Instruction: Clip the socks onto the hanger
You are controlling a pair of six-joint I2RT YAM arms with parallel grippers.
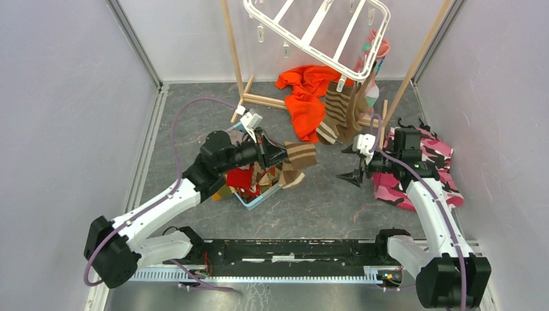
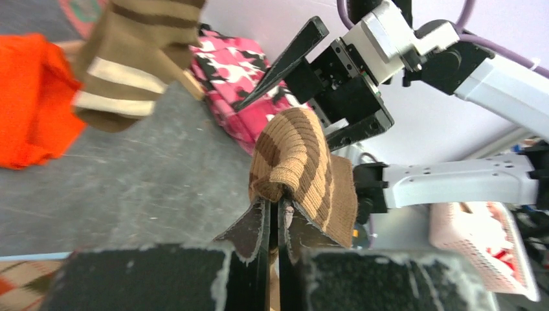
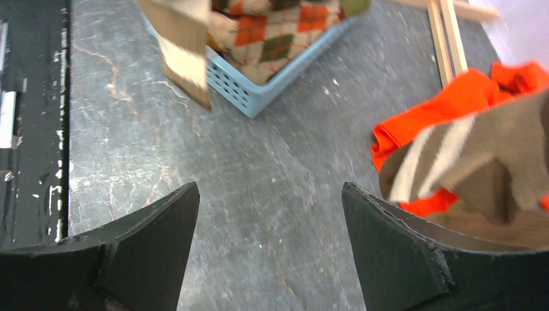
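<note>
A tan and brown striped sock [image 2: 301, 162] is pinched in my left gripper [image 1: 280, 154], raised between the sock basket [image 1: 265, 197] and my right arm. My right gripper [image 1: 350, 162] stands open, facing that sock from the right, with nothing between its fingers. The white hanger [image 1: 311, 44] with its clips is at the top of the top view. Striped brown socks [image 1: 343, 107] hang at its right part, over the orange cloth [image 1: 304, 103].
A wooden frame [image 1: 262, 100] surrounds the hanger's base. A pink camouflage bag [image 1: 401, 194] lies by the right wall. The grey floor between the basket and the right arm is clear.
</note>
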